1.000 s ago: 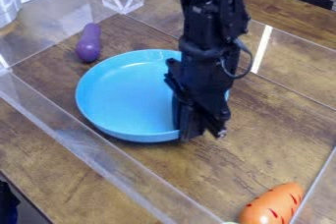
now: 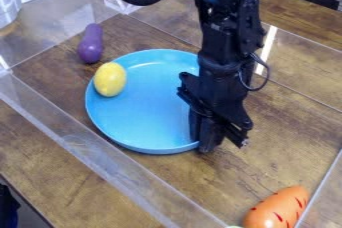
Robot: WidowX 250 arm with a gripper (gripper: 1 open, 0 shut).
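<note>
A blue plate point(image 2: 140, 112) lies on the wooden floor of a clear-walled enclosure, with a yellow egg-shaped object point(image 2: 110, 79) on its left part. My black gripper point(image 2: 209, 144) is low at the plate's right edge, shut, with nothing visible between its fingers. The arm hides part of the plate's right side.
A purple eggplant point(image 2: 91, 44) lies at the back left. An orange carrot point(image 2: 278, 209) lies at the front right. Clear plastic walls run along the left and right. Bare wood lies to the right and in front of the plate.
The plate has shifted slightly to the right since about a second ago. The yellow object, out of sight a second ago, is now in view.
</note>
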